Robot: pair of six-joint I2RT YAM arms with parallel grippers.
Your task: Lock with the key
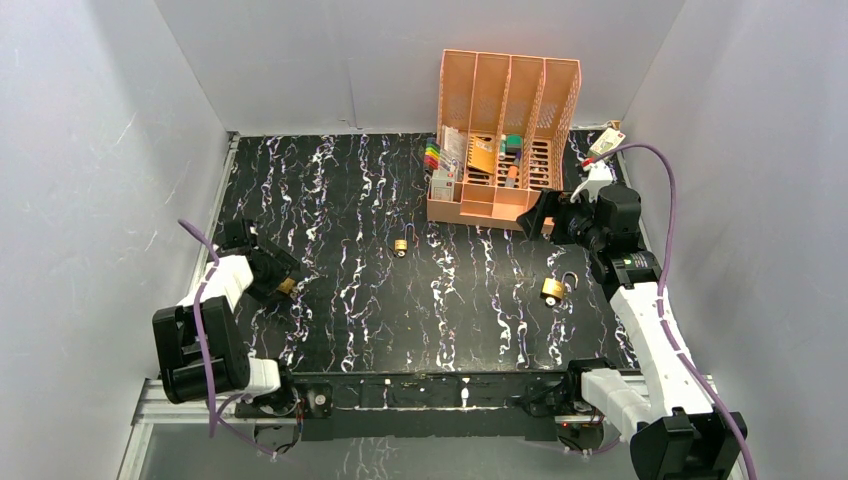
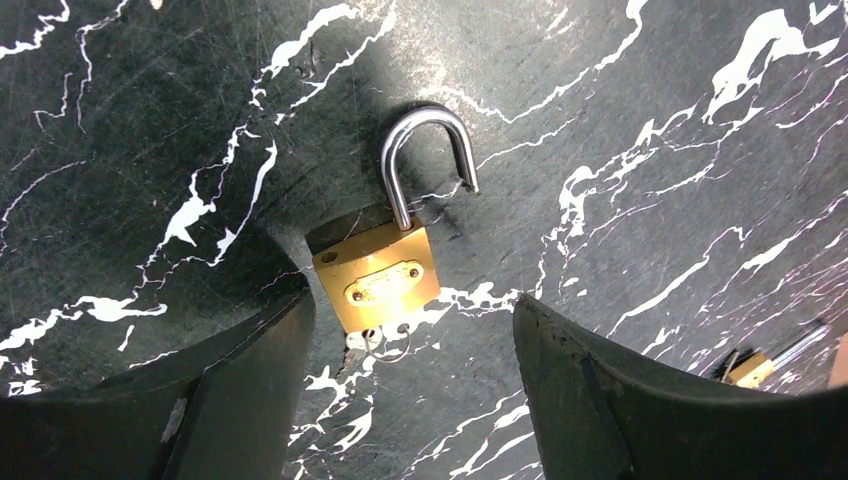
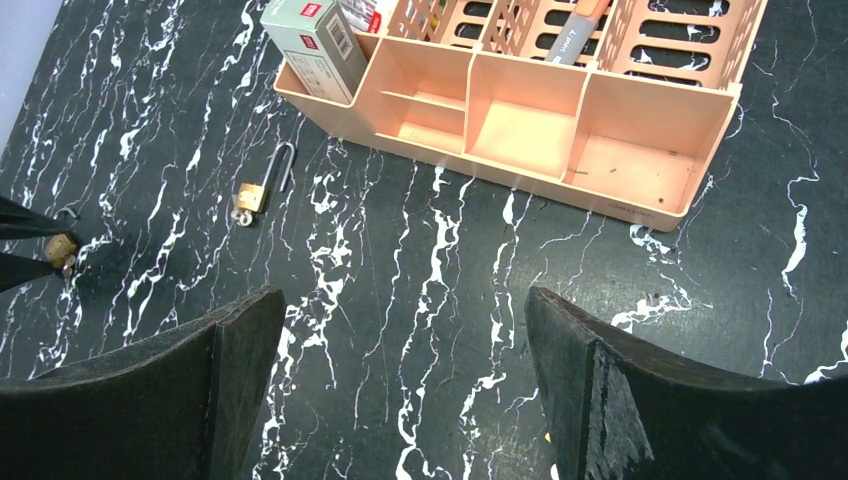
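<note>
A brass padlock [image 2: 385, 280] with its shackle raised lies on the black marbled table, a small key [image 2: 352, 350] and ring at its lower end. My left gripper is over it, fingers part open on either side, not visibly closed on it. A second padlock [image 1: 400, 247] with a long open shackle lies mid-table. A larger open padlock [image 1: 552, 290] lies on the right. My right gripper stands open and empty above the table, near the organizer.
A peach organizer [image 1: 475, 210] with boxes, markers and stationery stands at the back right. Grey walls border the sides and back. The middle and front of the table are mostly bare.
</note>
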